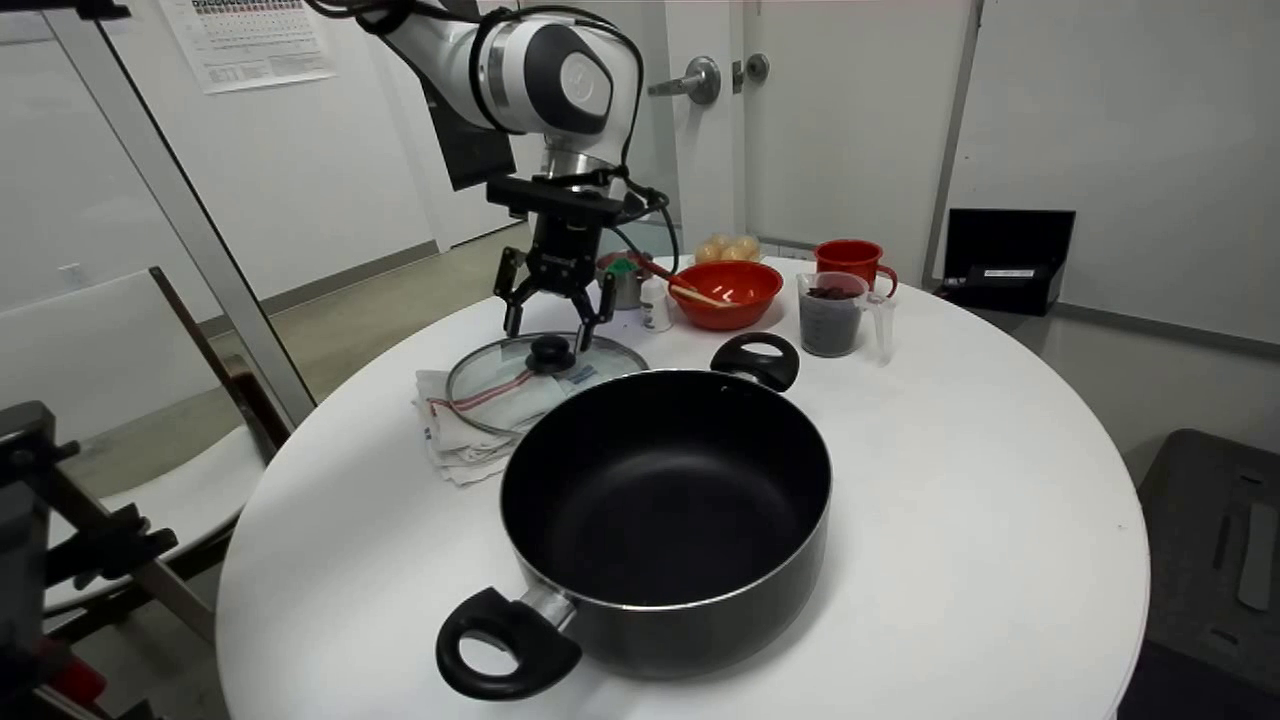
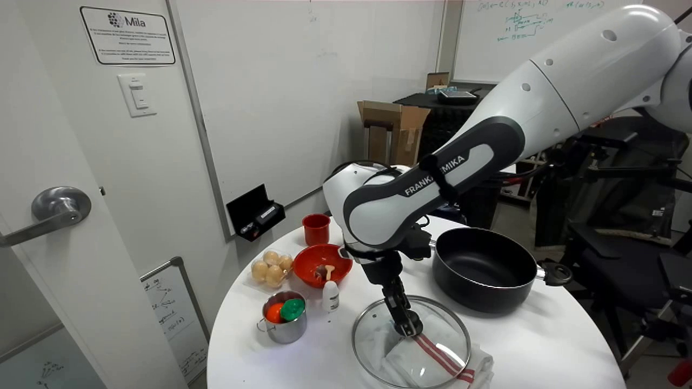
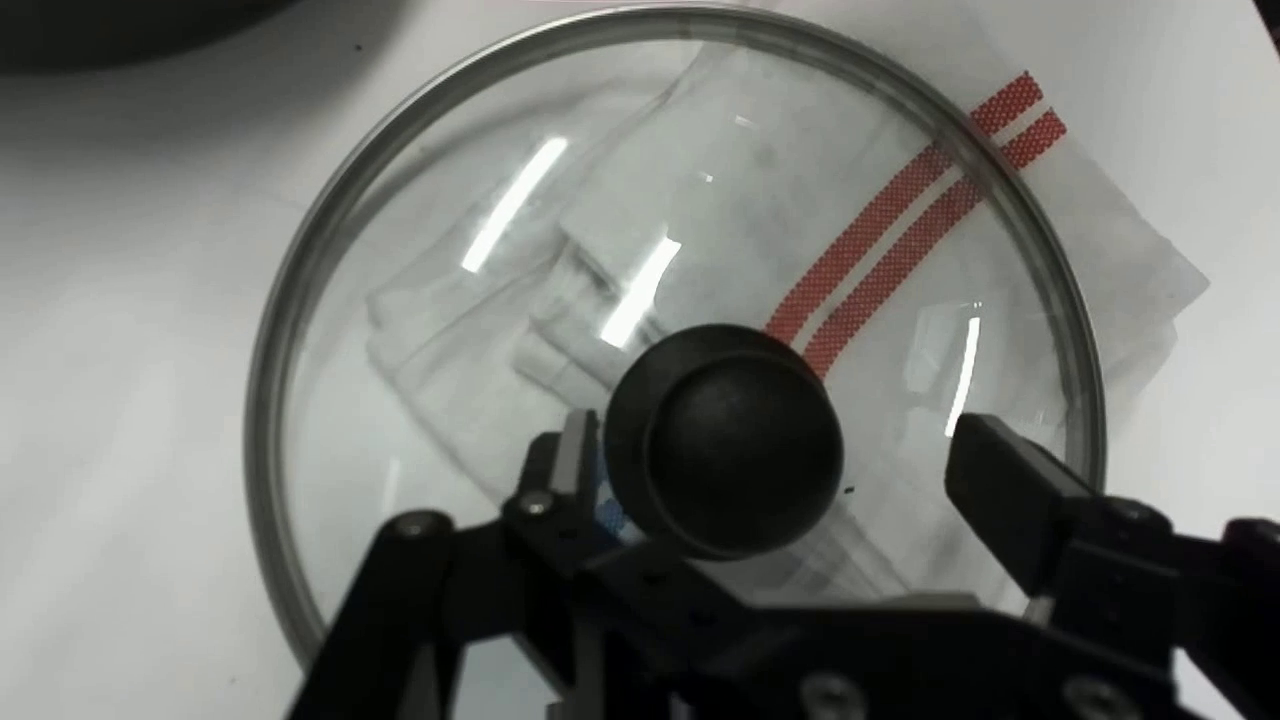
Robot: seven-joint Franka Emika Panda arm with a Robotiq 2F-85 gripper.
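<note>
A round glass lid (image 3: pixel 282 396) with a metal rim lies on a folded white cloth with red stripes (image 3: pixel 1158 282). The lid's black knob (image 3: pixel 744 450) sits between the fingers of my gripper, nearer the left finger (image 3: pixel 579 462) in the wrist view. On the other side a clear gap separates the knob from the right finger (image 3: pixel 1002 492). In exterior view 1 my gripper (image 1: pixel 549 332) points down at the knob (image 1: pixel 551 353), its fingers apart. Whether the left finger touches the knob cannot be told. Beside the lid stands an empty black pot (image 1: pixel 666 642), uncovered.
Behind the lid are a red bowl (image 1: pixel 726 288), a white bottle (image 2: pixel 331 296) and a steel pot with colourful items (image 2: pixel 285 330). A measuring cup (image 1: pixel 830 322), a red mug (image 2: pixel 316 229) and eggs (image 2: pixel 271 269) stand nearby. The table's right side (image 1: pixel 972 504) is clear.
</note>
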